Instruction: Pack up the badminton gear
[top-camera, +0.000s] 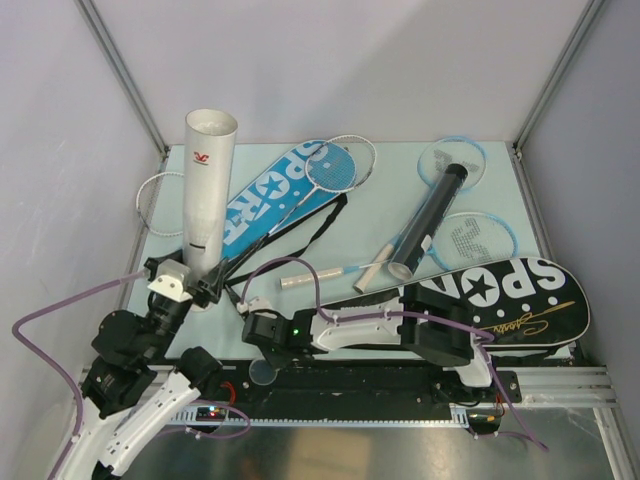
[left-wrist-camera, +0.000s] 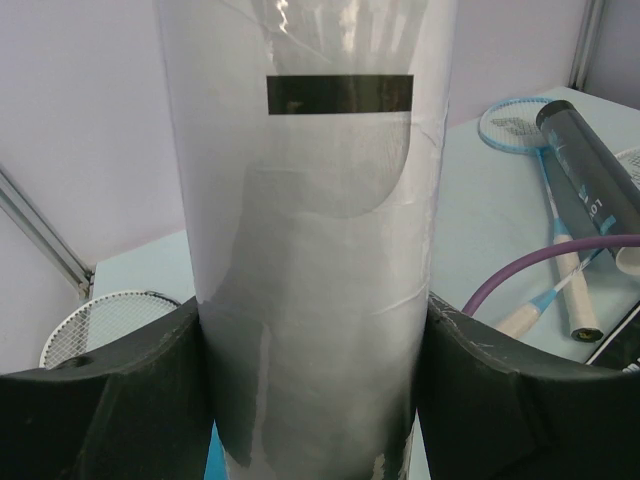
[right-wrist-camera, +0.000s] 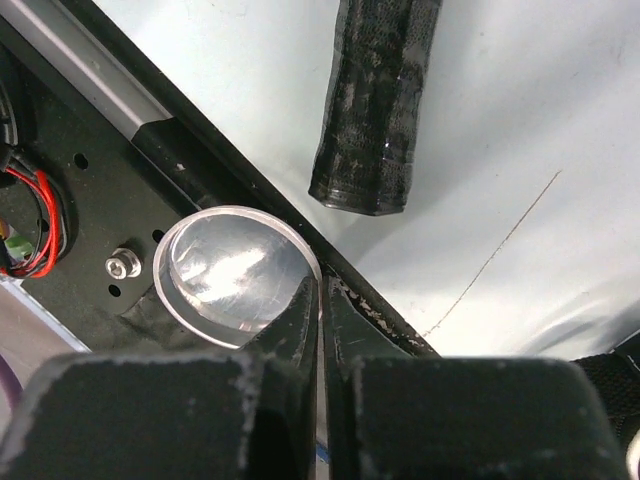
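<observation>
A white shuttlecock tube (top-camera: 208, 190) stands nearly upright, its open top facing the top camera. Low on the tube, my left gripper (top-camera: 193, 270) is shut around it; in the left wrist view black fingers (left-wrist-camera: 150, 400) press against both sides of the tube (left-wrist-camera: 315, 230). At the table's front edge, my right gripper (top-camera: 263, 345) points down. Its fingertips (right-wrist-camera: 309, 292) are shut together at the thin rim of a round clear lid (right-wrist-camera: 235, 275), which hangs out past the edge. The tube's lower end is hidden in the top view.
A blue racket bag (top-camera: 275, 195) and a racket (top-camera: 335, 168) lie behind the tube. On the right are a black tube (top-camera: 430, 225), more rackets (top-camera: 470, 240) and a black SPORTS bag (top-camera: 530, 305). A black racket grip (right-wrist-camera: 375, 110) lies close to the lid.
</observation>
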